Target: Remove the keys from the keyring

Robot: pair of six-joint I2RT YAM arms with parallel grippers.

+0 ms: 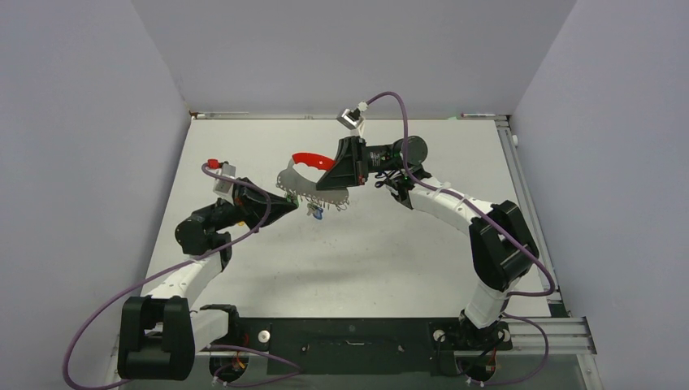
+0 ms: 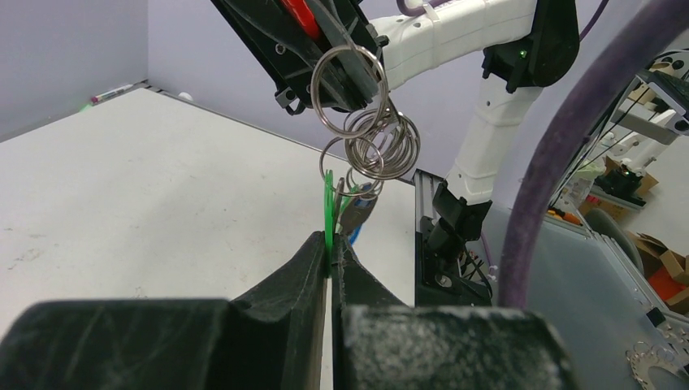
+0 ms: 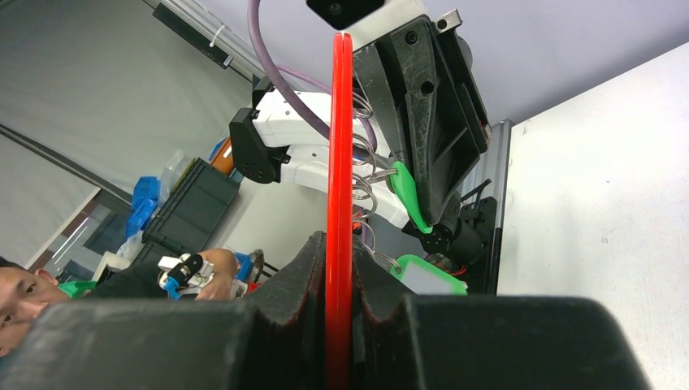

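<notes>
My right gripper is shut on the red handle of a grey metal keyring holder, held above the table. Metal rings hang along its lower edge with keys and coloured tags, including a blue one. My left gripper is at the holder's left end, shut on a thin green key tag, which sits just under the rings in the left wrist view. A second green tag hangs lower in the right wrist view.
The white table is mostly clear below both grippers. Walls enclose its back and sides. A person with hand-held controls appears at the lower left of the right wrist view.
</notes>
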